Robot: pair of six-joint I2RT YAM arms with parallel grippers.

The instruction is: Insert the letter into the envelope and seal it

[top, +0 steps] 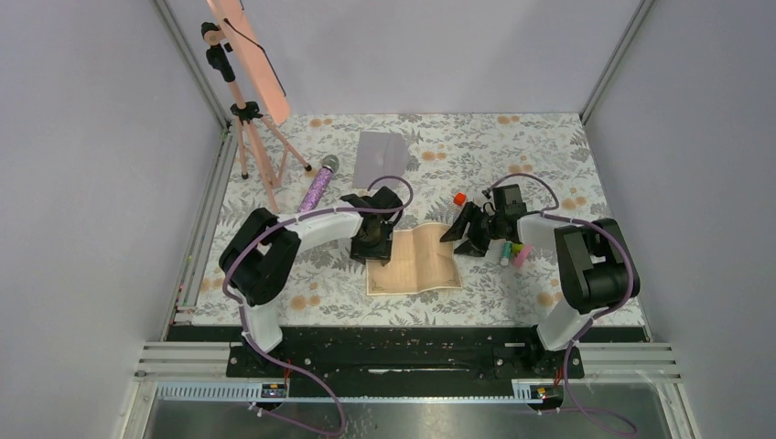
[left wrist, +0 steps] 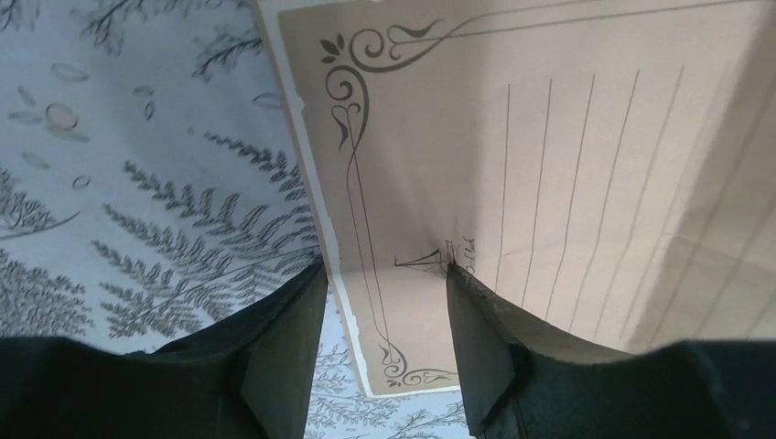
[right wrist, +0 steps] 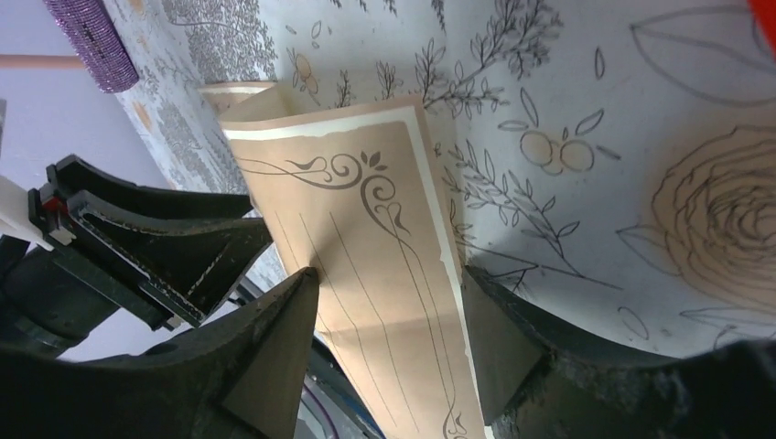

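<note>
The tan lined letter (top: 403, 274) lies on the patterned cloth with a bend across its middle. My left gripper is over its left part, one fingertip at the white border and the other on the sheet, where dark marks or a small pucker show. Its fingers stand apart with paper between the tips; whether they grip it is unclear. Opposite, my right gripper is part open across the letter's right edge, one finger over the paper and one beside it. A grey-white flat sheet (top: 380, 155), perhaps the envelope, lies behind.
A purple microphone (top: 317, 185) and a small easel (top: 261, 151) stand at the back left. Close to the right gripper are a red block (top: 459, 198) and several small coloured items (top: 514, 254). The cloth in front of the letter is bare.
</note>
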